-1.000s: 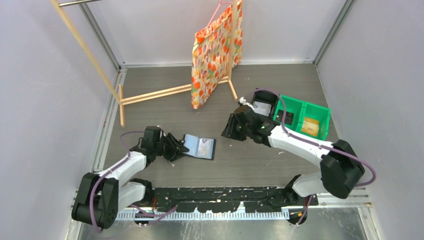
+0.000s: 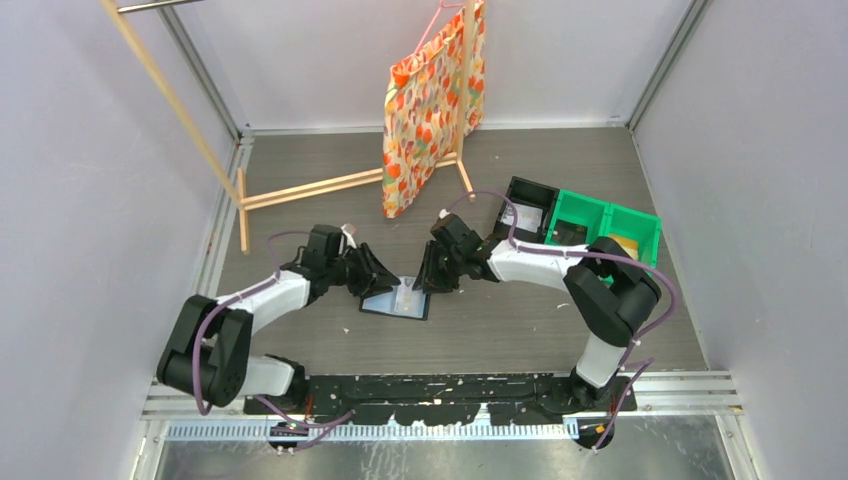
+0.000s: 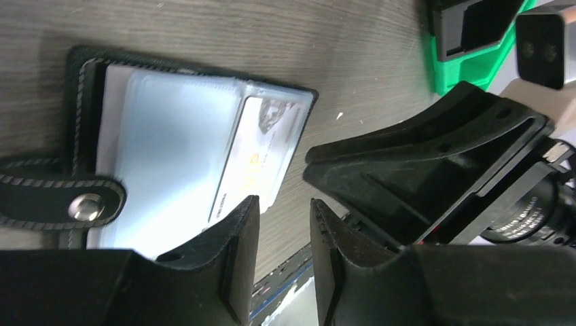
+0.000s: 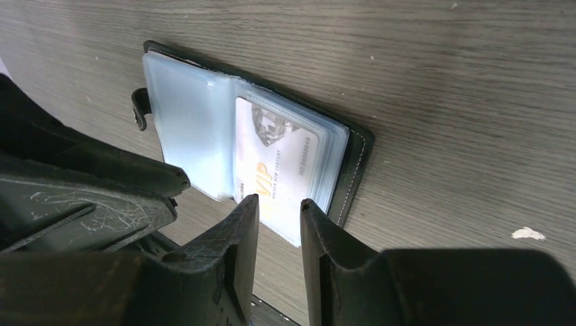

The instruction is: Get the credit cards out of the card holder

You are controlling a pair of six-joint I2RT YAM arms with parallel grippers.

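Observation:
A black leather card holder [image 4: 354, 163] lies open on the grey table, with clear sleeves [image 3: 170, 149] and a white VIP card [image 4: 275, 159] showing in it. Its strap with a snap [image 3: 85, 207] is at the left in the left wrist view. My left gripper [image 2: 382, 280] is over the holder's left part, open, fingertips close together in its wrist view with nothing held. My right gripper [image 2: 430, 282] is over the holder's right edge, its fingers parted a little, nothing visible between them.
Black and green bins [image 2: 632, 226] stand at the back right. A wooden rack [image 2: 300, 195] with a patterned cloth [image 2: 425, 120] hanging on it stands behind. The table in front of and around the holder is clear apart from small scraps.
My right gripper has moved left to the holder. My left gripper has moved back and right, over the holder. The holder looks unmoved.

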